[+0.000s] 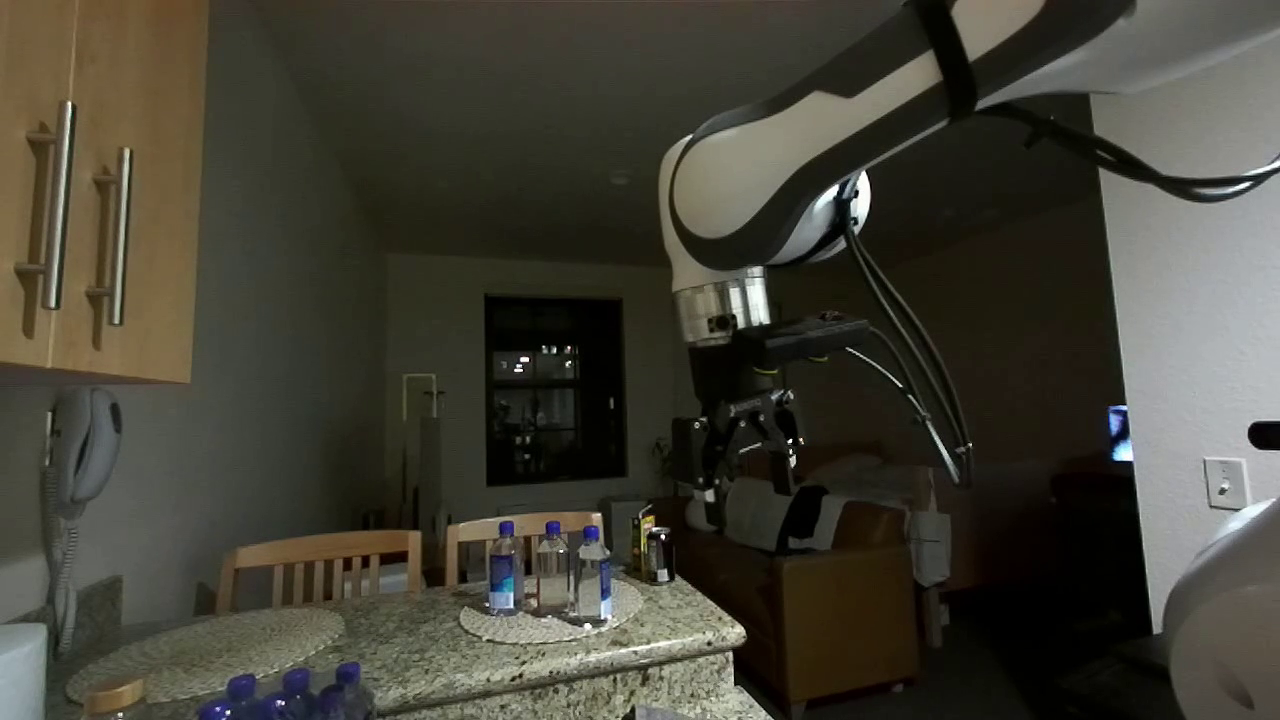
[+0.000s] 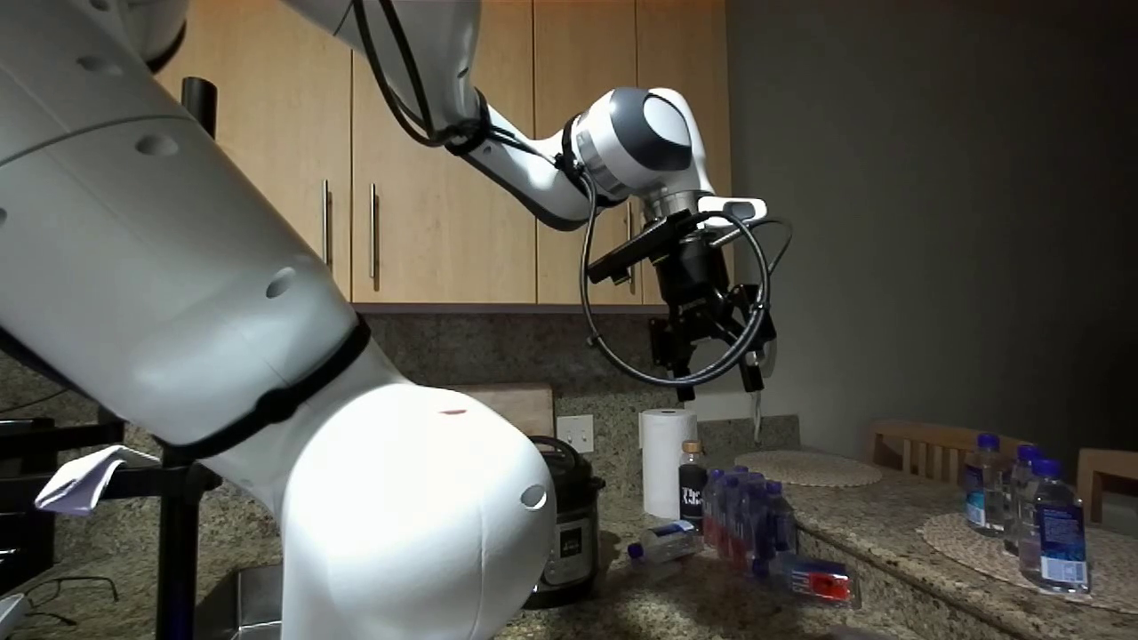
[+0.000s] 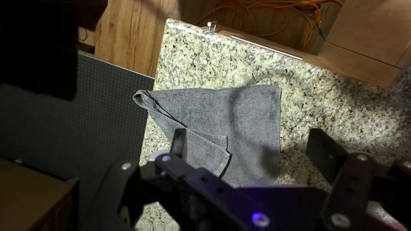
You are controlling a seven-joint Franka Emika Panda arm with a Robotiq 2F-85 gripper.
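Note:
A grey cloth [image 3: 250, 127] lies on the granite counter in the wrist view, its left part folded over itself and one corner poking past the counter's left edge. My gripper is above it, open, with the two fingertips far apart and only the cloth and counter seen below the gap. In exterior view 1 the same gripper [image 1: 750, 486] hangs in the air, well clear of the counter. Exterior view 2 has the gripper [image 2: 720, 382] pointing down, its fingers spread and nothing between them.
Three clear bottles [image 1: 553, 576] stand on a round woven mat [image 1: 510, 626] on the raised counter, near a dark can [image 1: 660, 556]. On the lower counter are several blue-capped bottles [image 2: 747, 523], a paper towel roll [image 2: 667, 464] and a black cooker [image 2: 573, 533].

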